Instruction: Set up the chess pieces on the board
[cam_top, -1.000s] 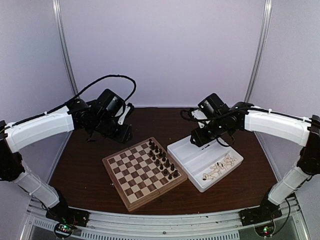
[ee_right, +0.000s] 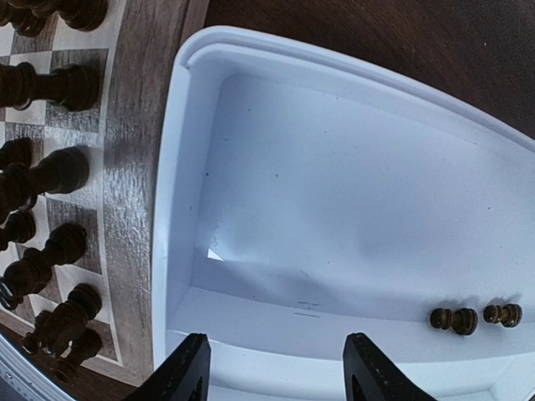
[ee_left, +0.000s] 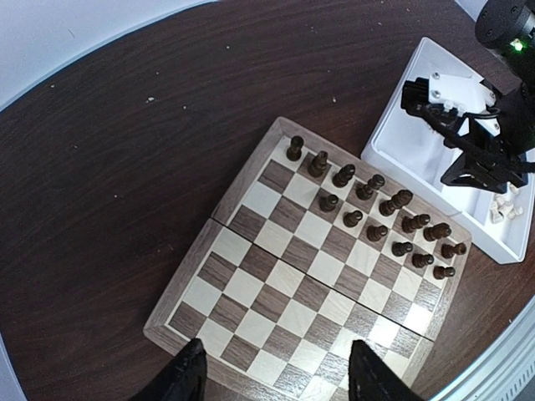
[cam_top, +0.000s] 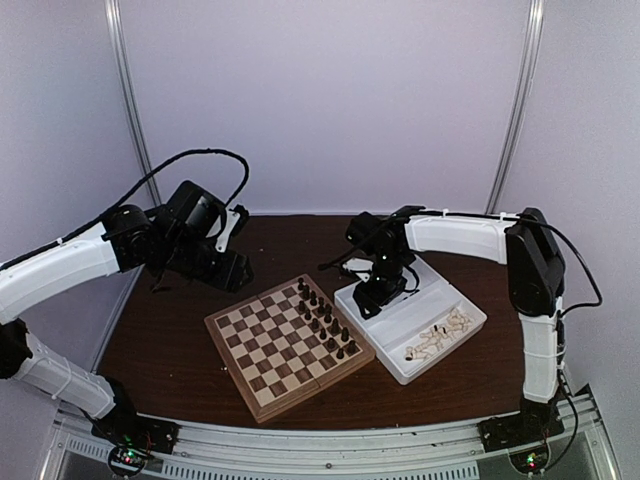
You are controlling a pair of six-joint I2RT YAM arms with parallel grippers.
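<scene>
Dark pieces [ee_left: 395, 202] stand in two rows along the right side of the chessboard [cam_top: 265, 360]; the other squares are bare. My left gripper is open above the board's left part, nothing between its fingers. My right gripper is open over the white tray [ee_right: 334, 192], where two small dark pieces [ee_right: 453, 320] lie in the compartment below it. Light pieces [cam_top: 440, 335] lie heaped in the tray's near right compartment.
Bare dark table [ee_left: 117, 192] lies behind and left of the board. The tray sits close against the board's right side. White walls [cam_top: 320, 110] enclose the table.
My right arm has moved left and down into the tray's area since about a second ago. My left arm has shifted slightly left. The pieces look unchanged.
</scene>
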